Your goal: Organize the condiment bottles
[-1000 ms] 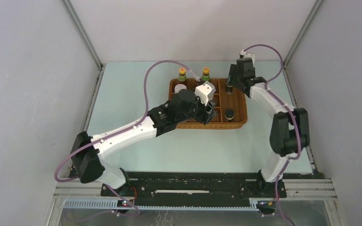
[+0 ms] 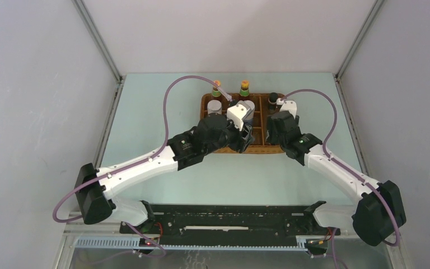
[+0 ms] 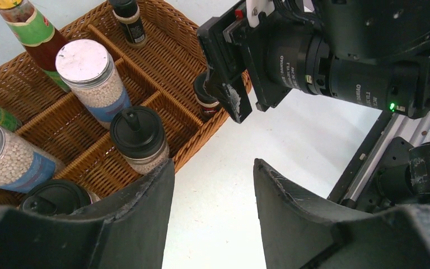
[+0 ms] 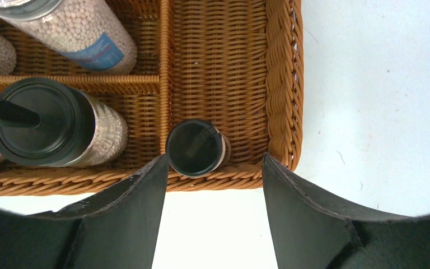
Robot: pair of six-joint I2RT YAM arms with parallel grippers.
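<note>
A brown wicker basket [image 4: 284, 84] with dividers holds the condiments. In the left wrist view, sauce bottles [image 3: 33, 31] stand at its back, white-lidded jars [image 3: 92, 73] in the middle row and black-lidded jars [image 3: 140, 137] in front. Two small dark-capped bottles, one far [image 3: 127, 21] and one near [image 3: 204, 95], stand at opposite ends of the right compartment. My left gripper is open over the basket's front edge, nothing between its fingers. My right gripper is open, its fingertips either side of the near small bottle [image 4: 193, 147] in view but not gripping it.
Both arms are close together over the basket, the right gripper showing in the left wrist view. White table [image 2: 241, 179] is clear in front of the basket and to both sides.
My right gripper has come forward from the far small bottle to the near one, which it now hides in the top view. My left arm has shifted slightly left and forward.
</note>
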